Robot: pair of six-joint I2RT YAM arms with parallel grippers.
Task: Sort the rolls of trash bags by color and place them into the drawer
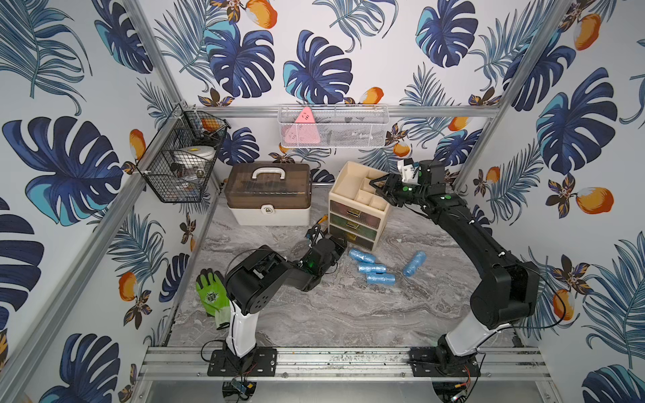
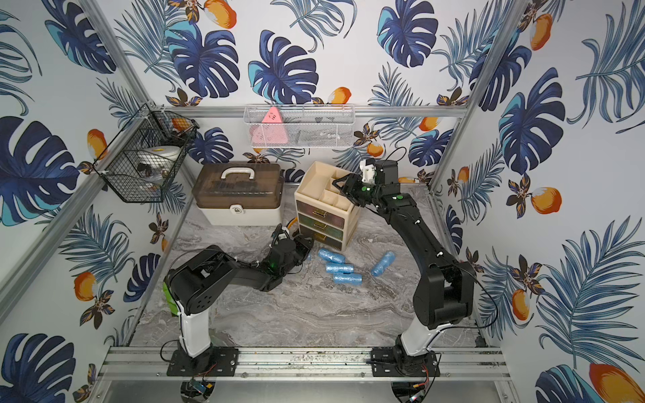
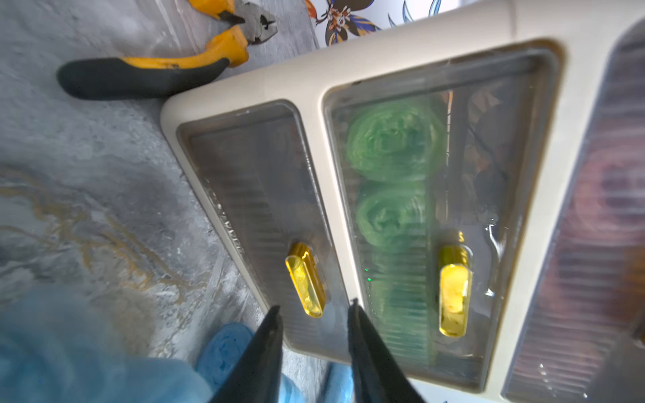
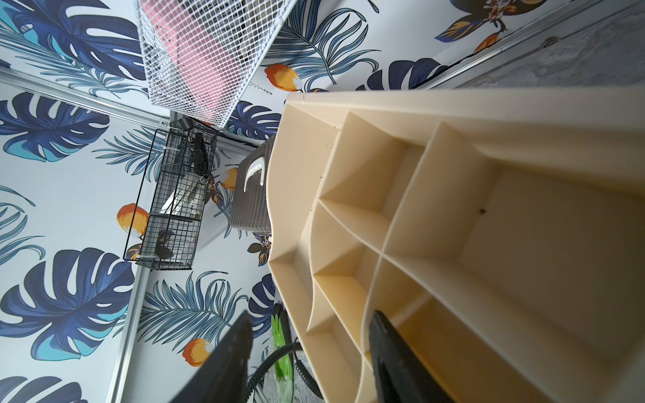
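The cream drawer unit (image 1: 352,194) stands at the back. Through its fronts show green rolls (image 3: 396,141) in the middle drawer and reddish shapes in the top one; the bottom drawer (image 3: 248,194) looks empty. Several blue rolls (image 1: 381,278) lie on the table to its front right. My left gripper is part open before the bottom drawer's gold handle (image 3: 305,282), nothing seen between its fingers. My right gripper is part open above the unit's compartmented top, nothing seen between its fingers.
A lidded box (image 1: 268,208) stands left of the unit, yellow pliers (image 3: 147,74) beside the unit. A green glove (image 1: 213,295) lies at the left. Wire baskets (image 1: 332,127) hang on the walls. The front table is mostly clear.
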